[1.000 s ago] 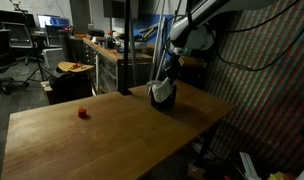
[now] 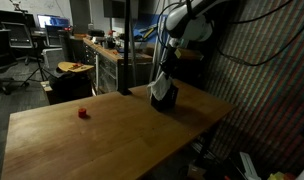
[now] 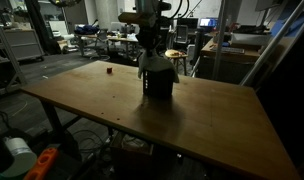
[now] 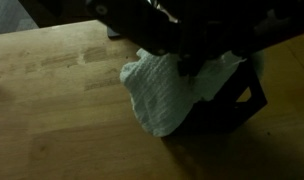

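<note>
A crumpled white cloth (image 2: pixel 160 86) hangs over a black box (image 2: pixel 165 101) toward the right of the wooden table. Its upper part is drawn up to a peak at my gripper (image 2: pixel 167 71), which is shut on it just above the box. In exterior view 2 the cloth (image 3: pixel 155 65) drapes over the rim of the box (image 3: pixel 158 83). The wrist view has the cloth (image 4: pixel 164 98) spreading out below the dark fingers, with the box (image 4: pixel 224 108) beside it; the fingertips are too dark to make out clearly.
A small red object (image 2: pixel 82 113) sits on the left part of the table (image 2: pixel 102 145), well away from the box. Most of the tabletop is bare. Dark upright posts (image 2: pixel 126 50) stand behind the table's far edge.
The cloth was bunched low on the box a second ago; its top now rises in a peak beneath the gripper. The arm has moved up slightly. Box and red object look unmoved.
</note>
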